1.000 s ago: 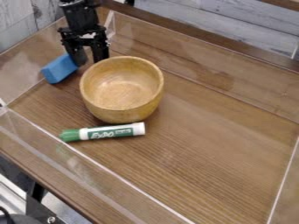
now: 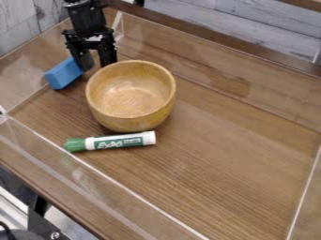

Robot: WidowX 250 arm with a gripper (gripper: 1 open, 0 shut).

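My black gripper [image 2: 89,47] hangs at the top left of the camera view, open, just above and beside a blue block [image 2: 62,75] and behind the rim of a large wooden bowl [image 2: 131,94]. Whether it touches either is unclear. The bowl stands empty on the wooden table. A white and green marker-like tube [image 2: 113,141] lies below the bowl.
The wooden table [image 2: 226,150] is clear across the right and lower areas. A pale edge runs along its right side, and dark cables show at the lower left corner.
The gripper has shifted very slightly; the bowl, block and tube look the same.
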